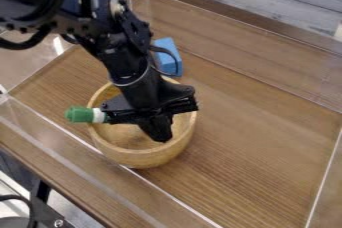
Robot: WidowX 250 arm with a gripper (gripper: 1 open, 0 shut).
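A black gripper [158,122] reaches down into a round light wooden bowl [127,155] at the lower left of the view. A green and white tube [86,115] lies in the bowl, sticking out at its left rim, its right part hidden behind the gripper. The gripper's fingertips are over the bowl's inside, right of the tube's green end; whether anything is between them is hard to see.
A blue object [167,57] stands behind the bowl, partly hidden by the arm. The wooden table [261,132] is clear to the right, with a pale wall along the back.
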